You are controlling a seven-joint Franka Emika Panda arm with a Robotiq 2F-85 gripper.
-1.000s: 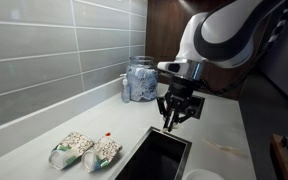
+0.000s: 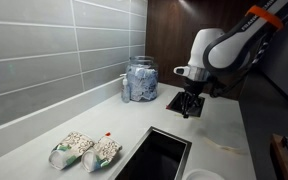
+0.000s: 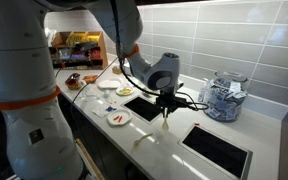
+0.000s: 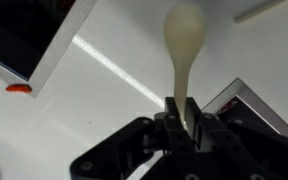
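Note:
A cream-coloured spoon (image 4: pixel 184 35) is held by its handle in my gripper, its rounded end pointing away from the fingers. Exterior view 2 shows the spoon (image 3: pixel 166 125) hanging down below my gripper (image 3: pixel 168 110), over the white counter between two dark basins. In exterior view 1 the gripper (image 2: pixel 189 107) is beyond the near basin, in front of the far one; the spoon is hard to make out there. Whether its tip touches the counter, I cannot tell.
The near dark basin (image 2: pixel 156 158) and the far dark basin (image 3: pixel 143 108) are sunk into the counter. A glass jar (image 2: pixel 142 78) stands by the wall. Two patterned cartons (image 2: pixel 70 150) lie at the left. A white plate (image 3: pixel 119 117) and a thin stick (image 4: pixel 260 10) lie on the counter.
My gripper has moved from above the near basin toward the far basin, backward and slightly right in exterior view 1. The jar and cartons have stayed where they were.

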